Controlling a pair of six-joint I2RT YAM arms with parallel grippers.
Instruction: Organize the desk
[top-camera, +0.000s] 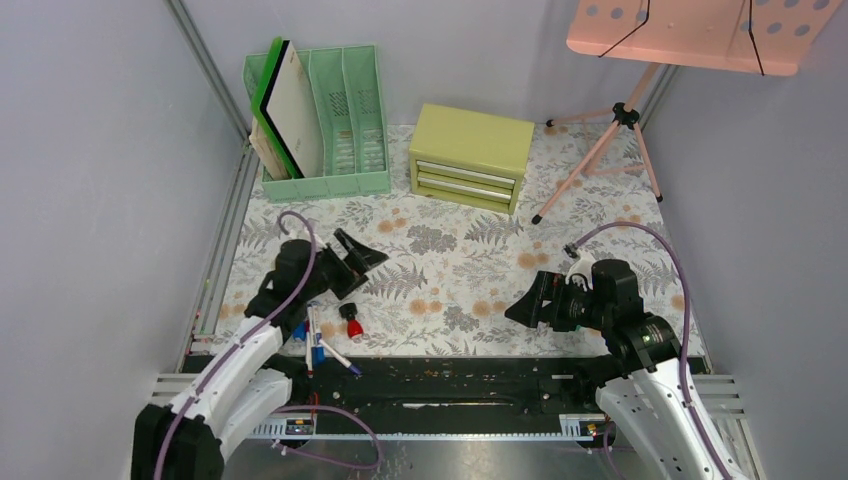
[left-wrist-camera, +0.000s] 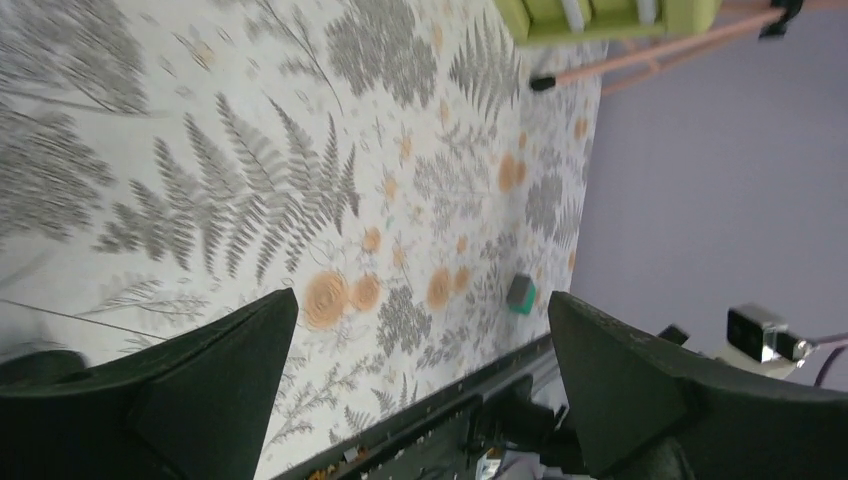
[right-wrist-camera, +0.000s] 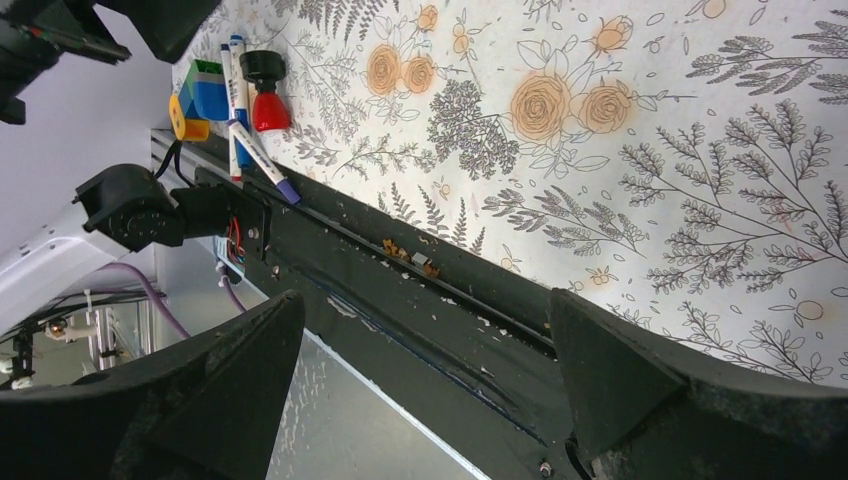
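Note:
Over the left-middle of the patterned desk, my left gripper is open, with only bare desk between its fingers in the left wrist view. My right gripper also stands open and empty, low over the right front. Several markers lie at the front left, beside a red and black item. Blue and yellow blocks sit by them, largely covered by the left arm in the top view. A green block rests near the right front. Green and black-edged boards lean in the left of the green rack.
A yellow-green drawer box stands at the back centre, closed. The pink stand spreads its legs at the back right. Both other rack slots look empty. Bare desk lies across the middle, ending at a dark front rail.

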